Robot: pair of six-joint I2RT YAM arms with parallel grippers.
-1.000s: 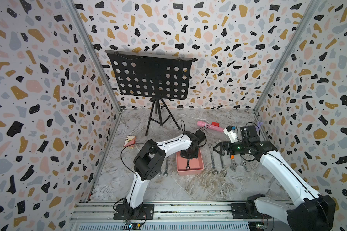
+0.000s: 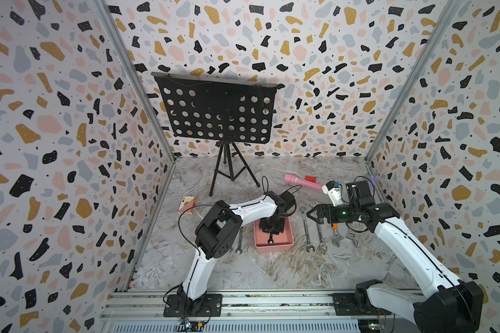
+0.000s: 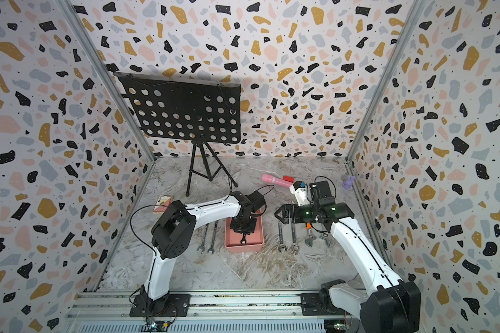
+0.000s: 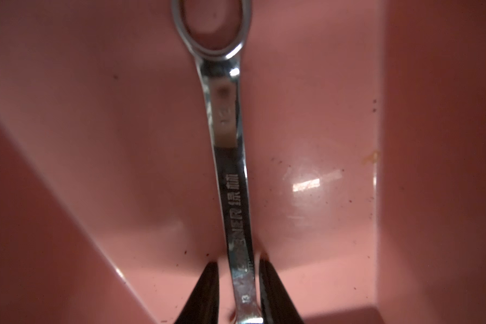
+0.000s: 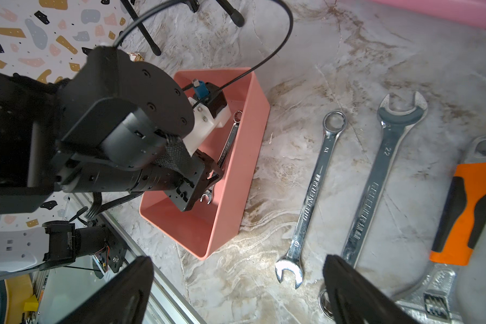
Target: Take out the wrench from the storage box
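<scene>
A chrome combination wrench lies lengthwise on the floor of the pink storage box; its open end shows in the right wrist view as the wrench (image 5: 207,195) beside the box wall. My left gripper reaches down into the box, fingers on either side of the wrench shank near its lower end. Thin gaps show between the shank and both fingers, so the fingers are part open around it. Over the tools to the right, my right gripper stands wide open with nothing between its fingers.
Right of the box lie a smaller wrench (image 5: 313,189), a larger wrench (image 5: 373,189) and an orange-handled tool (image 5: 467,202). More wrenches (image 3: 212,236) lie left of the box. Behind are a black stand (image 2: 227,158) and a pink tube (image 2: 302,182). The front table is clear.
My left arm has shifted slightly forward and lower inside the box. The right arm, the box and the other tools have stayed put.
</scene>
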